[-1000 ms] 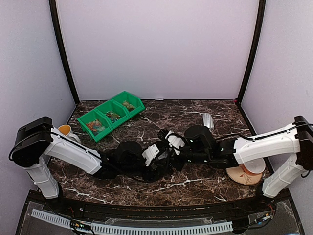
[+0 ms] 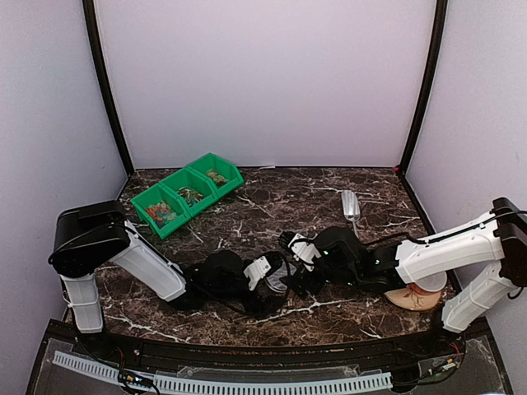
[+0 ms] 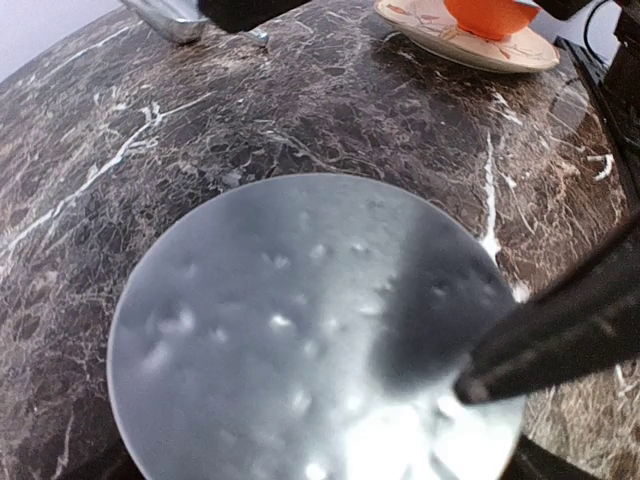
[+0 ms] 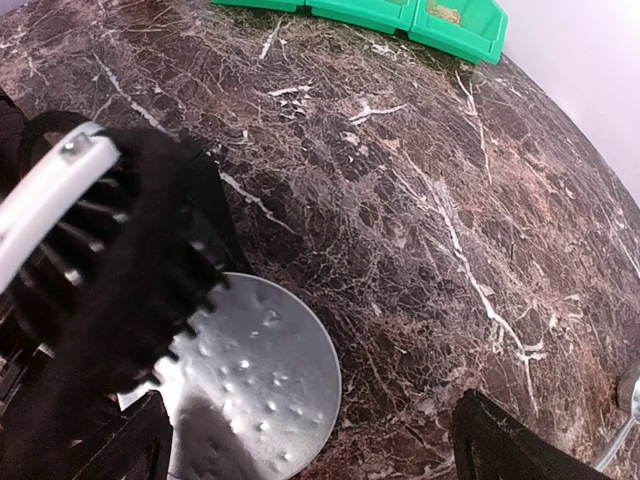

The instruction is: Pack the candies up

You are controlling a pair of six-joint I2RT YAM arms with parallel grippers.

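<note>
A round silver tin with a dimpled top [image 3: 290, 330] lies low at the front centre, partly hidden by both grippers from above. My left gripper [image 2: 265, 290] is at the tin, its dark fingers showing at both sides of it along the bottom of the left wrist view; whether they press on it cannot be told. Beside the tin, my right gripper is open, one finger over its surface and the other off to its right. The green three-part bin [image 2: 188, 194] at the back left holds candies [image 2: 160, 212].
A metal scoop [image 2: 352, 204] lies at the back right. On the right, a plate [image 3: 420, 30] carries an orange bowl [image 3: 490, 14], close to the right arm. The grippers are crowded together; the table's centre back is clear.
The right gripper has moved slightly right and lower, exposing part of the tin. The left arm has shifted right, and its elbow now hides the orange-and-white cup.
</note>
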